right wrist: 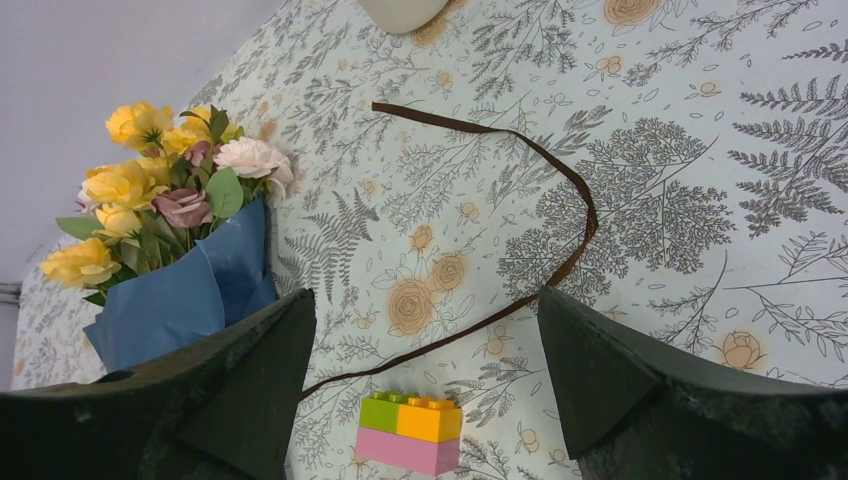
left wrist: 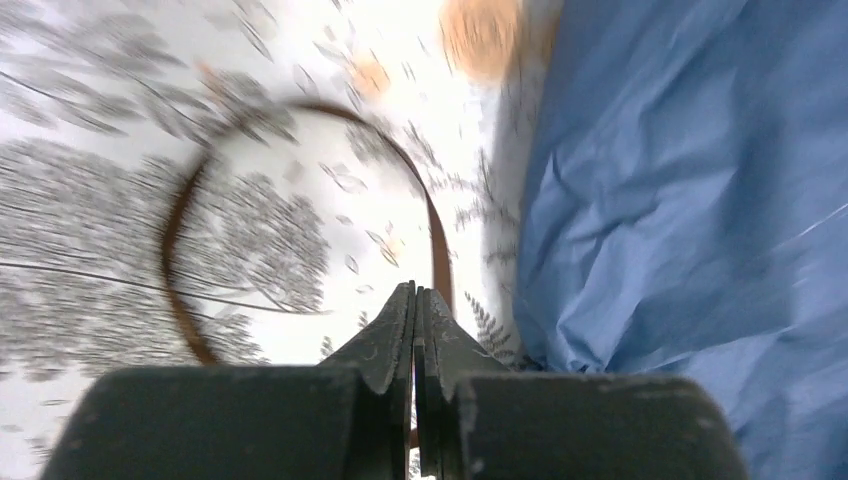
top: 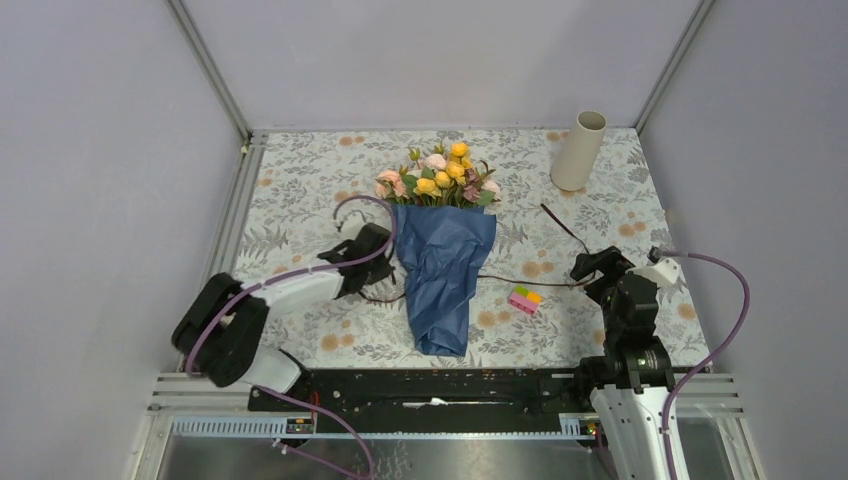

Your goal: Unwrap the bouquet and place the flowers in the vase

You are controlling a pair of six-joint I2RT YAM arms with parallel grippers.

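Note:
Flowers in yellow, pink and mauve stick out of a blue paper wrap lying on the table. The cream vase is at the back right. A brown ribbon runs out from the wrap on both sides. My left gripper is shut left of the wrap, with nothing visible between its fingertips. Just beyond and to the right of them shows the ribbon's end part, outside the fingers; its very tip is hidden. Over the right-hand stretch of ribbon, my right gripper stands open and empty.
A small block of pink, green and orange toy bricks lies between the wrap and my right gripper. Purple cables loop from both arms. The patterned table is bare at the back left.

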